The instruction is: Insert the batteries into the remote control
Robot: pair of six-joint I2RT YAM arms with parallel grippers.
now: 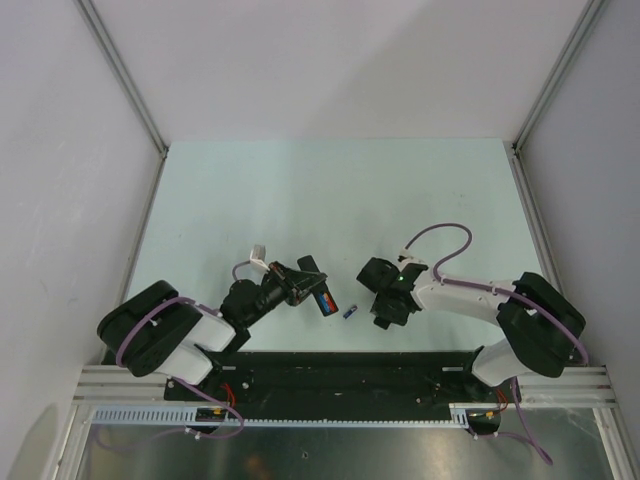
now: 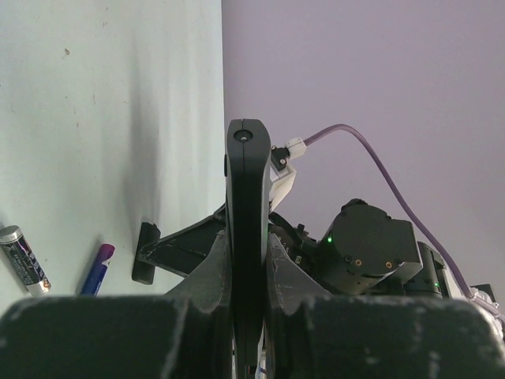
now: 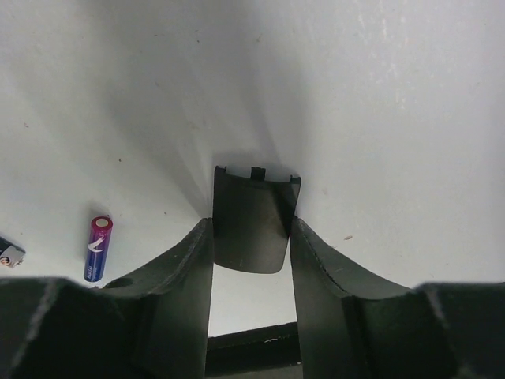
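Note:
My left gripper (image 1: 305, 282) is shut on the dark remote control (image 2: 247, 189), which stands out before it; in the top view its battery bay shows red and blue. My right gripper is low over the table at the black battery cover (image 3: 254, 197), its fingertips at the cover's sides; whether they grip it cannot be told. A small purple battery lies left of the cover, and a silver-and-black battery (image 2: 25, 260) shows in the left wrist view.
The white table (image 1: 330, 200) is clear behind both arms. Its dark front edge (image 1: 330, 365) runs just below the parts.

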